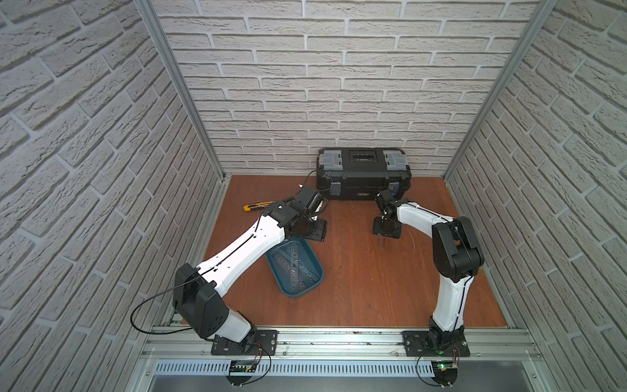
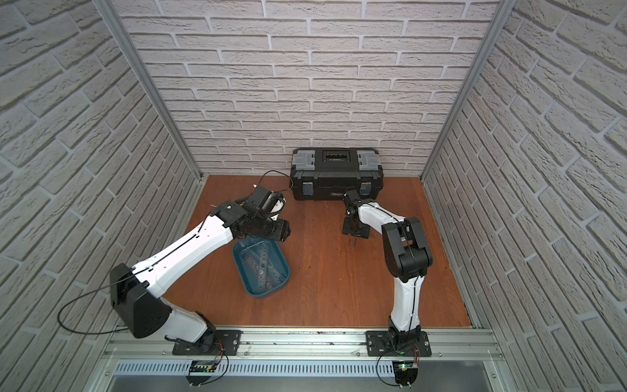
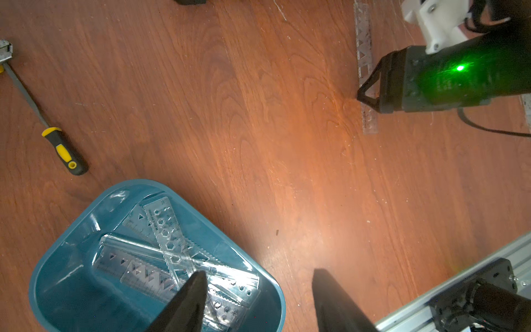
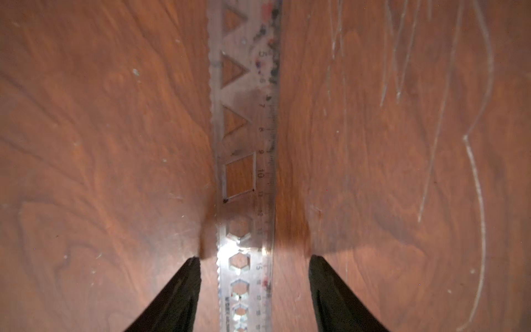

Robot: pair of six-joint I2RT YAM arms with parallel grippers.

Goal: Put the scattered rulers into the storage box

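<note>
A clear ruler (image 4: 240, 127) with cut-out shapes lies flat on the table. My right gripper is open above it, one finger on each side of the ruler, not closed on it. In the left wrist view the same ruler (image 3: 364, 49) runs partly behind the right gripper's fingers (image 3: 369, 95). The blue storage box (image 3: 221, 231) holds several clear rulers (image 3: 166, 227), some crossing one another. My left gripper hangs over the box's edge, its fingers apart and nothing between them. The table's metal frame shows at the right edge of that view.
A black toolbox (image 1: 363, 173) stands at the back wall. A screwdriver (image 3: 66, 153) with a yellow and black handle lies beyond the box, and a yellow tool (image 1: 258, 205) lies at the back left. Bare table (image 1: 352, 281) separates the two arms.
</note>
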